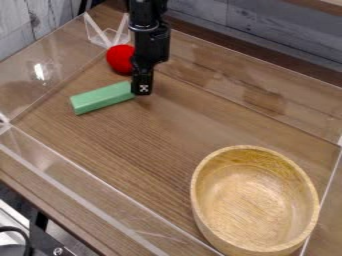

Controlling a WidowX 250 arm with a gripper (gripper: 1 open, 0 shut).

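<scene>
A green bar (102,98) lies flat on the wooden table at the left, angled up toward the right. My black gripper (140,86) is down at the table at the bar's upper right end, shut; whether it touches the bar is hard to tell, and nothing clearly shows between its fingers. Just behind the bar, a red round object (119,58) sits partly behind the arm.
A large tan bowl (254,200) fills the lower right. A clear plastic item (104,30) stands at the back left. The middle and back right of the table (234,105) are bare.
</scene>
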